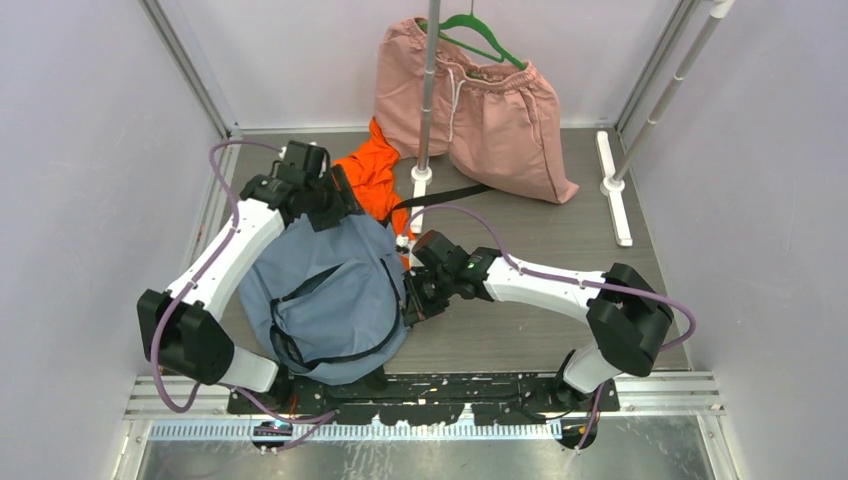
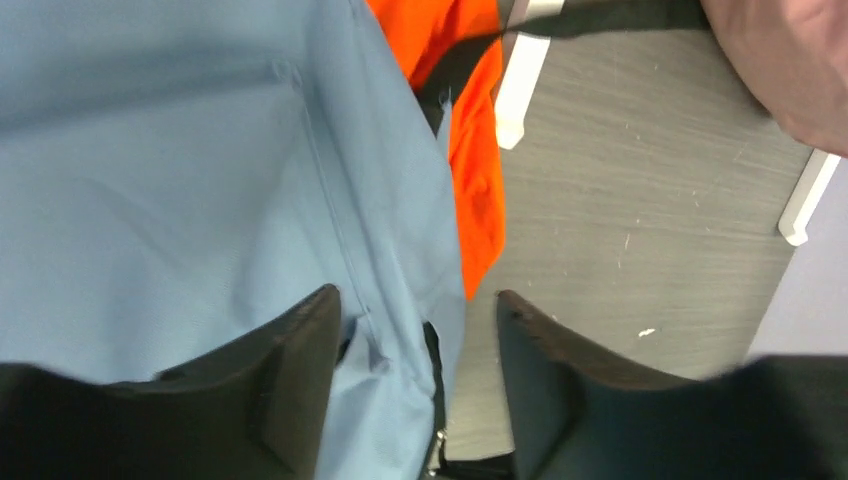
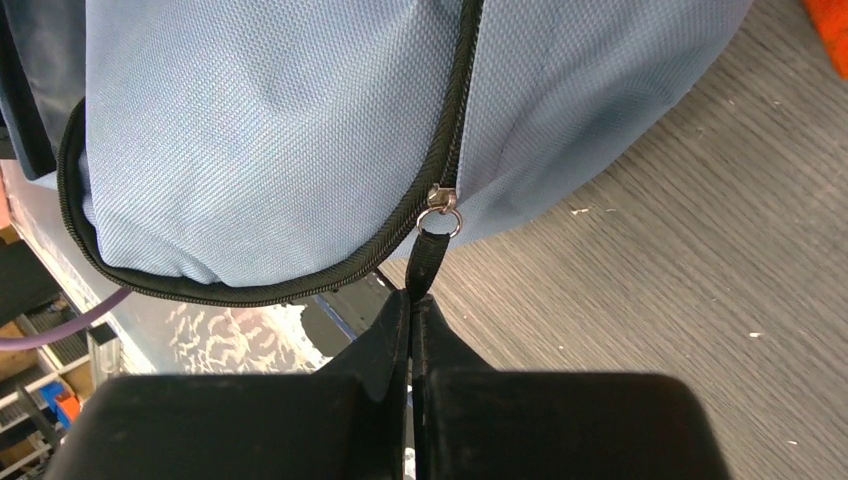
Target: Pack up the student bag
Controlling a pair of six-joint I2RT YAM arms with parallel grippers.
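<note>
The blue bag [image 1: 335, 290] lies flat on the left of the floor, its front pocket edged by a curved black zipper [image 3: 300, 290]. In the right wrist view, my right gripper is shut on the black pull tab [image 3: 426, 262], which hangs from a metal ring on the zipper slider [image 3: 440, 200]. My left gripper is above the bag's upper right part, its fingers [image 2: 310, 350] spread apart. Nothing shows held between them; blue cloth and a black strip lie below the gap.
Orange cloth [image 1: 372, 175] lies behind the bag, with a black strap [image 1: 450, 195] across it. Pink shorts [image 1: 505, 130] hang from a green hanger [image 1: 480, 32] near a metal pole [image 1: 428, 100]. Bare floor [image 1: 520, 340] is clear on the right.
</note>
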